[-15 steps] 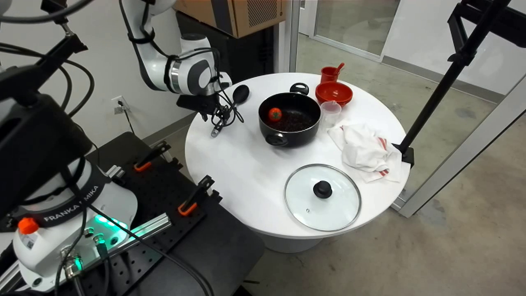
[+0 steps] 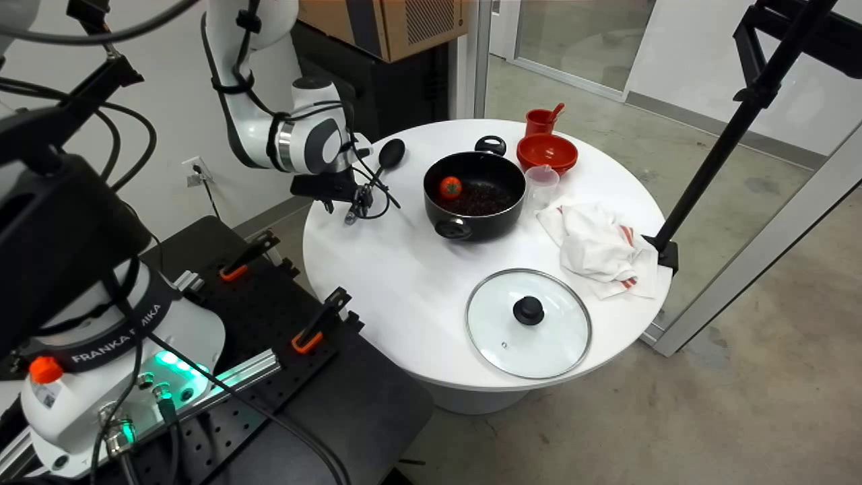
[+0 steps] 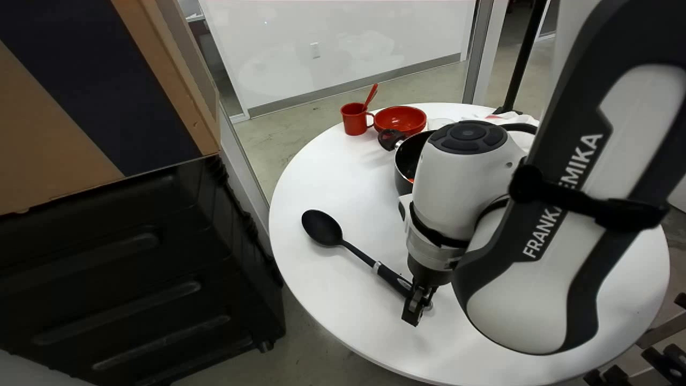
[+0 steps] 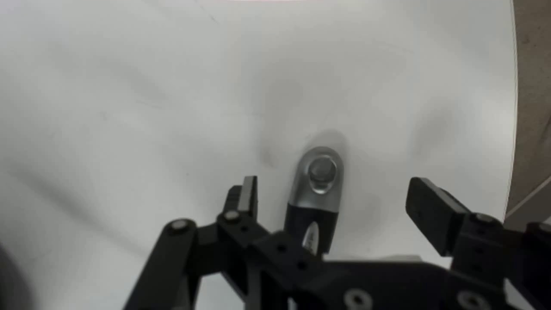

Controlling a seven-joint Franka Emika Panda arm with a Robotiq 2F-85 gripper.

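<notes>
A black serving spoon (image 3: 322, 228) lies on the white round table (image 3: 334, 173), its bowl towards the far left edge. The grey end of the spoon's handle (image 4: 319, 178) shows in the wrist view, between the two fingers but clear of both. My gripper is open, fingers apart, low over this handle. In the second exterior view the gripper (image 3: 421, 305) hides part of the handle's end. Whether the fingertips touch the table cannot be told.
Right of the arm stands a black pot (image 2: 477, 194) holding a tomato (image 2: 450, 187). Beyond are a red cup (image 2: 539, 121), red bowl (image 2: 547, 153) and clear cup (image 2: 541, 184). A glass lid (image 2: 517, 339) and white cloth (image 2: 602, 246) lie nearer. The table's left front is bare.
My gripper has come down over the spoon's handle. The spoon has shifted very slightly to the left; the pot, lid and cloth are unmoved.
</notes>
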